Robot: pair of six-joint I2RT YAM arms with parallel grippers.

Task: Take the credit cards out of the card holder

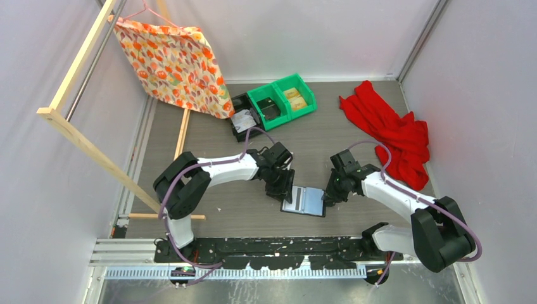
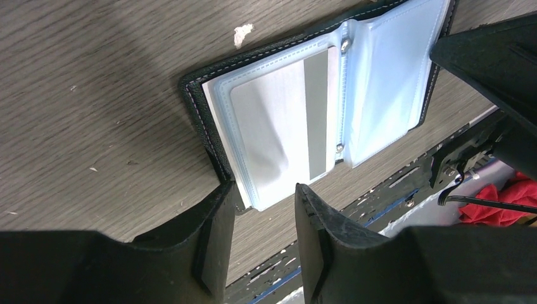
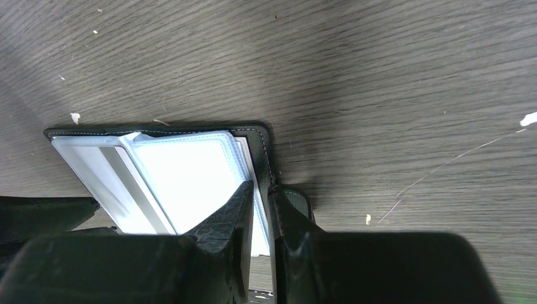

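Note:
The card holder (image 1: 311,201) lies open on the table, black outside with clear bluish sleeves within. In its left sleeve sits a white card (image 2: 272,120) with a grey stripe; a pale strip shows along that sleeve's outer edge. Over this outer edge and lower corner my left gripper stands open, fingers apart, gripping nothing. My right gripper is shut on the holder's black border at the opposite end, beside the right sleeve (image 3: 190,171). What lies deeper between its fingers is hidden.
Green bins (image 1: 288,95) and a black bin (image 1: 240,126) stand at the back. A red cloth (image 1: 386,133) lies at the right, and a patterned cloth (image 1: 171,63) hangs at the left. Bare table surrounds the holder.

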